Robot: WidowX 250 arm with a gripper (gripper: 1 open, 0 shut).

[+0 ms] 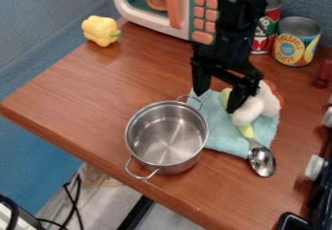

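My black gripper (220, 82) hangs over the pale blue cloth (226, 140), above and right of the steel pot (166, 137), beside a white plush-like object (257, 105). Its fingers are partly in front of that object, so I cannot tell how they stand. A steel spoon (259, 158) with a pale yellow handle lies on the cloth, its bowl toward the front right.
A yellow toy (100, 30) sits at the back left beside a microwave (154, 6). Two cans (296, 42) stand at the back right. A black appliance (312, 200) lines the right edge. The table's left part (78, 98) is otherwise clear.
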